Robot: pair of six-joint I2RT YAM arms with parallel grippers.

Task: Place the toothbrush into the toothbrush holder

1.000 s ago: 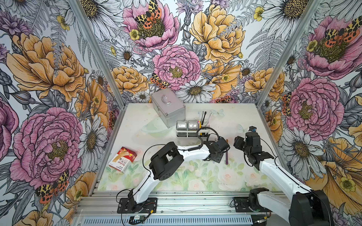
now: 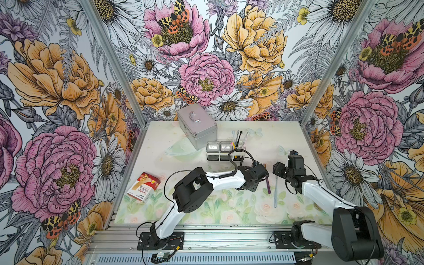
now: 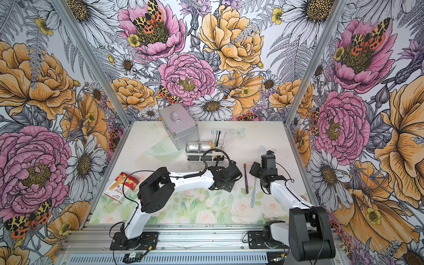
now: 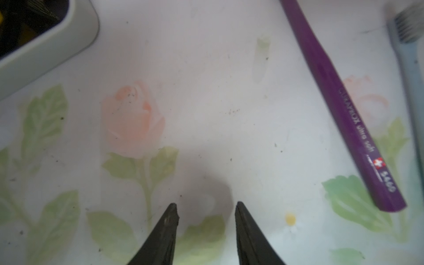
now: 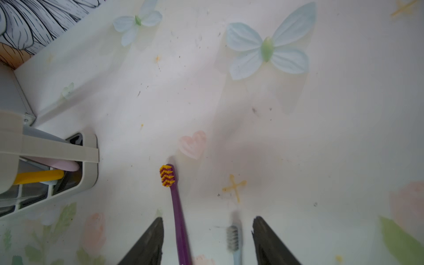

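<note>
A purple toothbrush (image 3: pixel 246 178) with yellow bristles (image 5: pixel 167 175) lies on the mat beside a pale blue toothbrush (image 3: pixel 253 193). The toothbrush holder (image 3: pixel 198 156), with cups and several brushes, stands behind them at the centre. My left gripper hangs low over bare mat, left of the purple brush's handle, its fingers apart with nothing between them. My right gripper is open above both toothbrushes, empty, with the pale brush's head showing between its fingertips in the right wrist view.
A metal case (image 2: pixel 196 128) stands at the back left of the holder. A red and white box (image 2: pixel 143 187) lies at the front left. The mat's right rear is clear apart from printed patterns.
My right arm has shifted left, toward the toothbrushes. My left arm has moved slightly. The pale toothbrush now shows more clearly in the top left view.
</note>
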